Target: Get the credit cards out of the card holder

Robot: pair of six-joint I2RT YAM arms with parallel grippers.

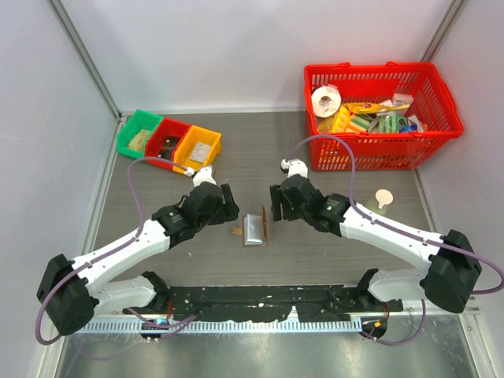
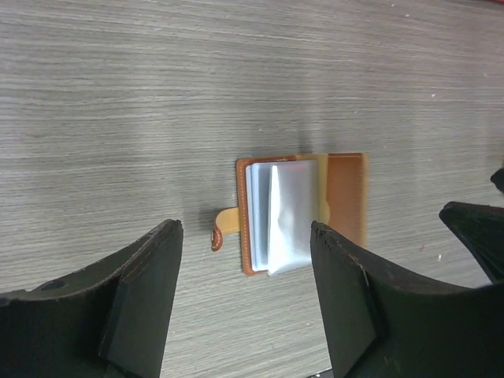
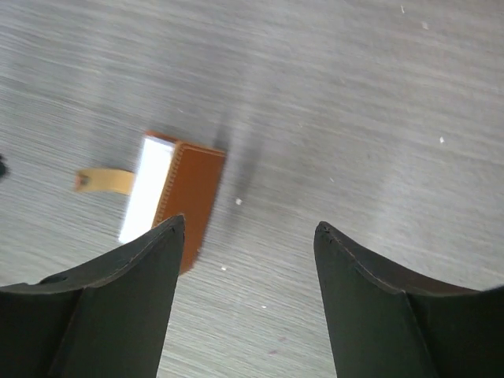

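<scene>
On the table, between the two arms, lies the brown card holder (image 1: 254, 229). Its right cover flap (image 2: 345, 189) stands partly raised, and a tan strap (image 2: 228, 220) sticks out to the left. Pale, clear sleeves (image 2: 291, 213) fill its inside; whether cards sit in them I cannot tell. My left gripper is open above and left of the holder, touching nothing. My right gripper stands apart on the holder's right side, its fingers spread with only bare table between them. In the right wrist view, the flap's brown outside (image 3: 197, 197) faces me.
Green, red and yellow bins (image 1: 197, 150) stand at the back left, with small contents inside. A full red basket (image 1: 386, 161) occupies the back right, and a greenish container (image 1: 376, 206) stands in front of it. Table around the holder is clear.
</scene>
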